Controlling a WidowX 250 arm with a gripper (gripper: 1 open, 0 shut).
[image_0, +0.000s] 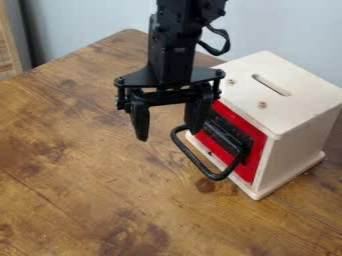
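My black gripper hangs in the middle of the view, open, its two fingers apart with nothing seen between them. It is left of a pale wooden box that has a slot on top and a red front. A black panel on that front carries a black looped handle, which sticks out low toward the table, below and right of the fingers.
The wooden table is clear to the left and in front of the box. A pale wall stands behind, and a wooden edge shows at the far upper left.
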